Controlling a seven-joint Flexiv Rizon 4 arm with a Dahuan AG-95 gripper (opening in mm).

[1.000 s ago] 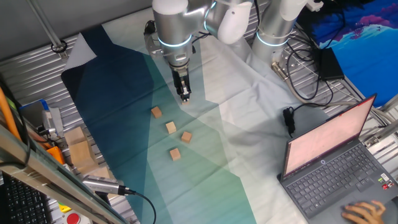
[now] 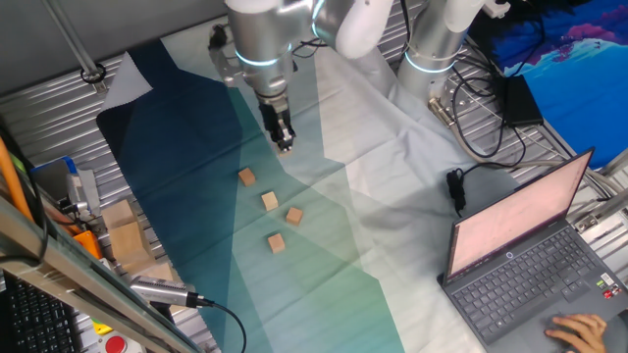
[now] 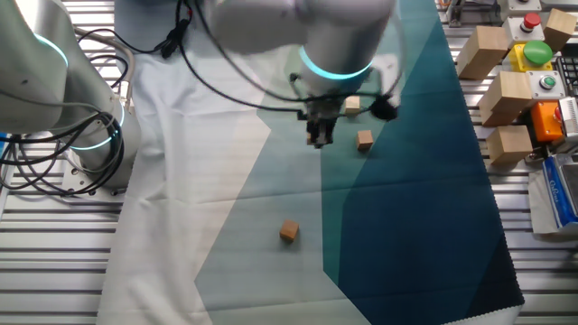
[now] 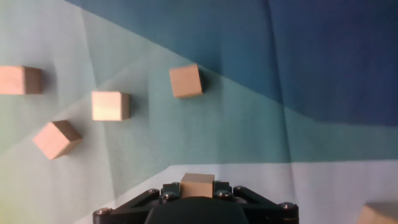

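My gripper [image 2: 284, 143] is shut on a small wooden cube [image 4: 198, 186], which shows between the fingertips in the wrist view. It hangs above the cloth, apart from the other cubes. Four wooden blocks lie loose in a group: a brown cube [image 2: 246, 176], a pale cube [image 2: 270, 201], a tan cube [image 2: 294, 216] and another cube [image 2: 276, 243]. A separate brown cube [image 3: 289, 231] rests by itself on the grey-blue part of the cloth; in exterior view 1 the arm hides it. In exterior view 2 the arm covers part of the group.
The patterned cloth [image 2: 177, 127] has wide bare areas. A laptop [image 2: 530, 265] with a hand on it stands at the right in exterior view 1. Larger wooden blocks [image 3: 506, 97] and push buttons [image 3: 536, 54] line the table's other side. Cables hang from the arm.
Over the last second, my gripper has shifted slightly up and to the left in exterior view 1, with the arm.
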